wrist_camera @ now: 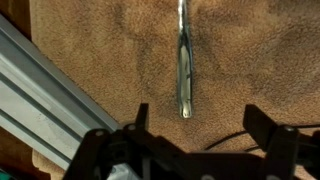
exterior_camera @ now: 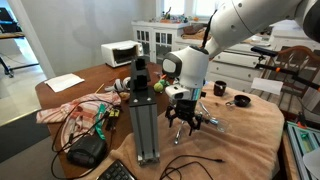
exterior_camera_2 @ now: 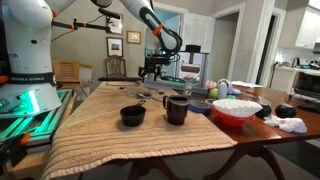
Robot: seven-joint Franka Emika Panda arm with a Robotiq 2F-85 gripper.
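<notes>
In the wrist view a slim, shiny metal utensil [wrist_camera: 184, 65] lies on the brown towel [wrist_camera: 90, 60], its lower end pointing toward the gap between my fingers. My gripper stands open above it, with nothing between the fingertips. Exterior view 1 has the gripper [exterior_camera: 182, 124] pointing down over the towel, near the utensil [exterior_camera: 180, 135]. In exterior view 2 the gripper [exterior_camera_2: 150, 76] appears small, at the far end of the towel.
A grey metal post [exterior_camera: 146, 125] stands close to the gripper's left, with a black cable [exterior_camera: 195, 158] in front. A dark mug and [exterior_camera_2: 177, 108] a black bowl [exterior_camera_2: 132, 116] occupy the other end, and a red bowl with a white paper filter [exterior_camera_2: 233, 110] sits on the bare table beside the towel.
</notes>
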